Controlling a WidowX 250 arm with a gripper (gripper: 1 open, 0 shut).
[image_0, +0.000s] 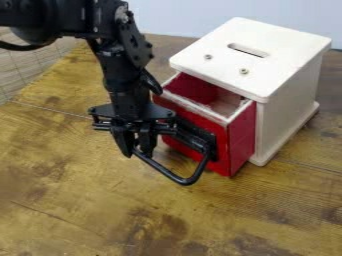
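Observation:
A white wooden box (286, 96) with a slotted top stands at the upper right, with a red drawer (242, 139) pulled partly out of its front. A black bar handle (185, 175) is mounted on the drawer front. My black gripper (134, 140) is at the handle's left side, in front of the drawer, and appears shut on it; the fingertips are partly hard to make out against the black handle.
The wooden table (94, 210) is clear in the foreground and to the left. A pale wall (160, 15) is behind the box, and a tiled surface shows beyond the table's left edge.

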